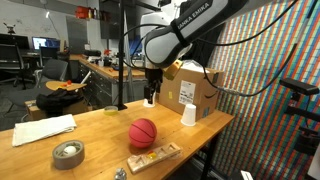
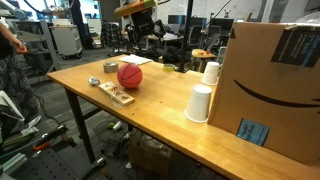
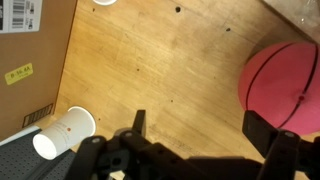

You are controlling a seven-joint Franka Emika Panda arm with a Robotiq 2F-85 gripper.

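A red ball (image 1: 142, 133) with dark seam lines rests on the wooden table; in the wrist view the ball (image 3: 282, 88) fills the right side. My gripper is open, its two dark fingers wide apart with only bare tabletop between them. It hangs above the table, apart from the ball, as the second exterior view also shows the gripper (image 2: 141, 40) up in the air. A white cup (image 1: 189, 115) stands near the table's right edge, and another white cup (image 2: 211, 72) is farther back.
A big cardboard box (image 2: 268, 85) stands along the table edge beside the cups. A wooden block piece (image 1: 154, 158), a tape roll (image 1: 68, 154), a white cloth (image 1: 43, 131) and a small yellow-green bowl (image 1: 110, 111) lie about. The table's middle is mostly clear.
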